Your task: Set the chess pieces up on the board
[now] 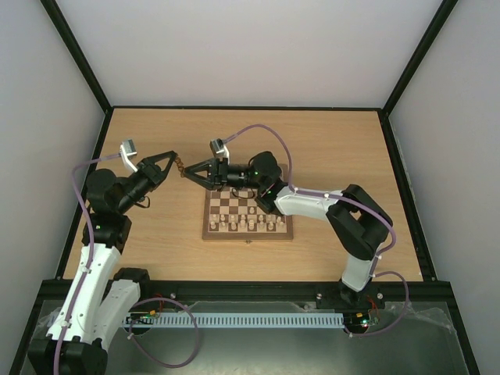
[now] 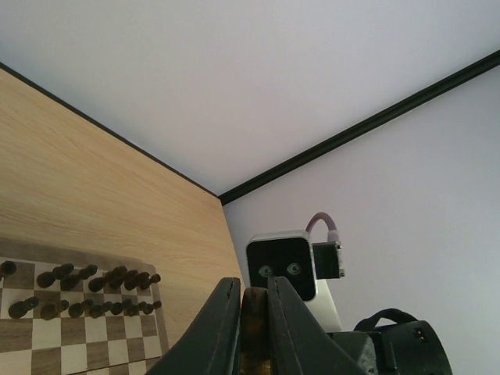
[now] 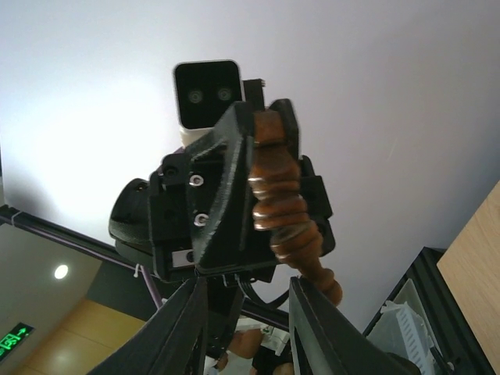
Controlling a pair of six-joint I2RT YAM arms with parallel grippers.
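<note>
A brown turned wooden chess piece (image 1: 179,166) is held up in my left gripper (image 1: 173,156), which is shut on it; in the right wrist view the piece (image 3: 285,219) hangs from those fingers. My right gripper (image 1: 190,170) is close beside the piece, its fingers apart, seen in the right wrist view just below the piece's lower end. The chessboard (image 1: 208,233) lies on the table below the right arm, with rows of pieces standing along the near side. Part of the board is hidden by that arm.
The wooden table (image 1: 344,156) is clear around the board. Dark frame edges and white walls (image 1: 242,55) surround it.
</note>
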